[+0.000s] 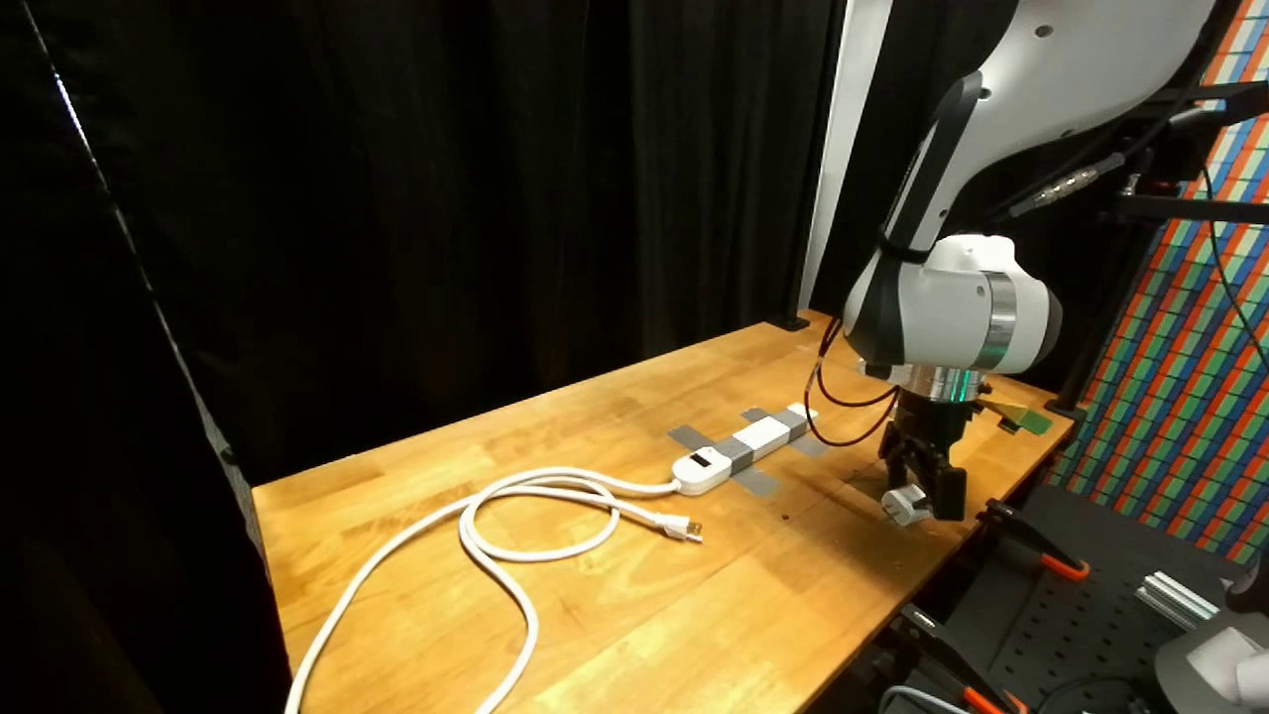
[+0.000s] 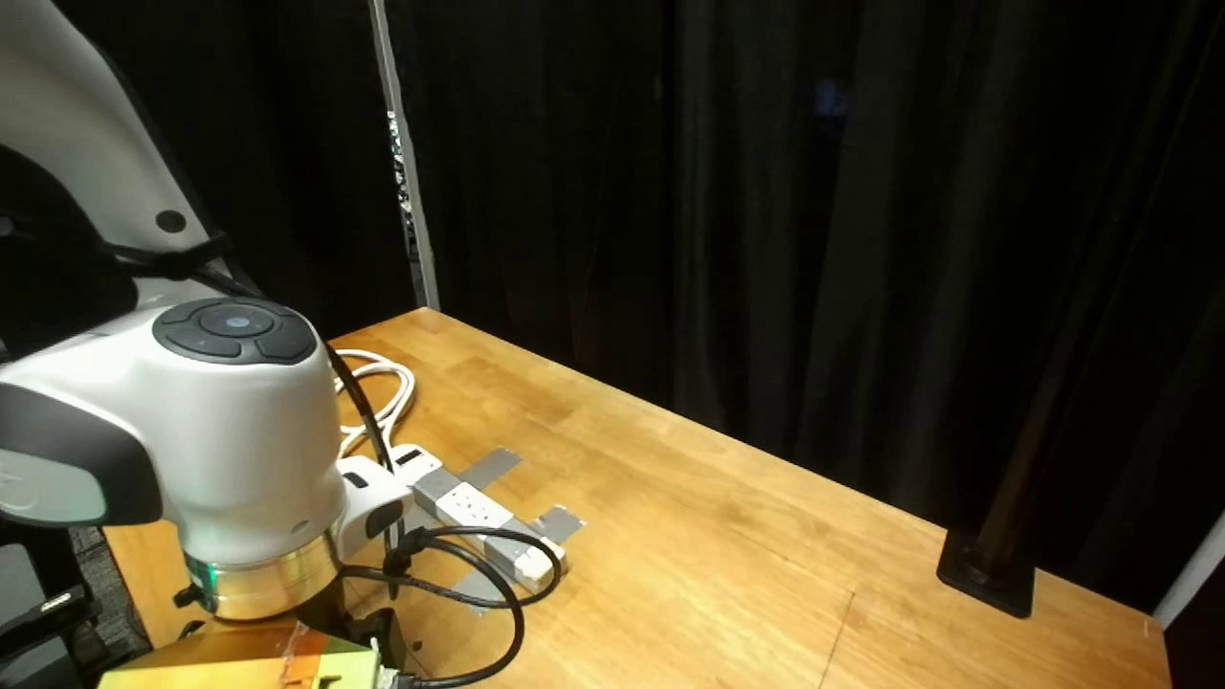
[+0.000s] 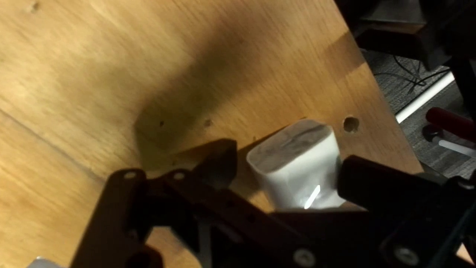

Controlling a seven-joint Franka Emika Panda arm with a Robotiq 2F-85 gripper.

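A small white power adapter (image 1: pixel 906 505), glossy and block-shaped with a greyish face in the wrist view, rests near the right edge of the wooden table. My gripper (image 1: pixel 922 482) is down around it, its fingers part open. In the wrist view the white block (image 3: pixel 301 172) lies between the two dark fingers. A gap shows between it and the left finger; the right finger (image 3: pixel 363 181) is against or overlapping its side, and I cannot tell which. A white power strip (image 1: pixel 757 439), held by grey tape, lies farther back on the table.
The strip's white cord (image 1: pixel 476 541) loops over the left of the table, its plug (image 1: pixel 680 528) lying loose. Clamps (image 1: pixel 1032 541) grip the right table edge close to my gripper. A black post base (image 2: pixel 988 574) stands at another edge. The table's front middle is clear.
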